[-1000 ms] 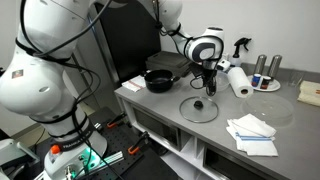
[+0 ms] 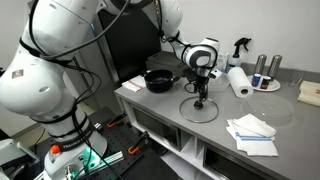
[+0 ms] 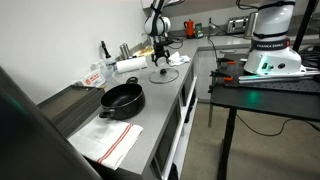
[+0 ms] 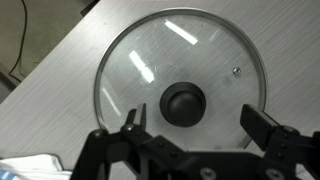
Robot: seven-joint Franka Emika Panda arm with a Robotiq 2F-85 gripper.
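A round glass lid point(image 4: 110, 70) with a metal rim and black knob point(image 4: 182, 104) lies flat on the grey counter. My gripper is open above the lid, and the knob shows between its spread fingers in the wrist view. Exterior view 1 has the gripper point(image 2: 197, 92) over the same lid point(image 2: 190, 112), close above the knob, which it partly hides. Whether the fingers touch anything cannot be told. A black pot point(image 3: 123, 101) without a lid stands on the counter, apart from the lid.
Folded white cloths point(image 2: 252, 136) lie to the right of the lid in exterior view 1. Behind are a paper roll point(image 2: 240, 82), a clear round lid point(image 2: 268, 109) and metal canisters point(image 2: 260, 68). A red-striped towel point(image 3: 112, 142) lies beside the pot.
The gripper has come down and slightly left toward the lid's knob, which stood in clear view before. The lid and pot have stayed in place.
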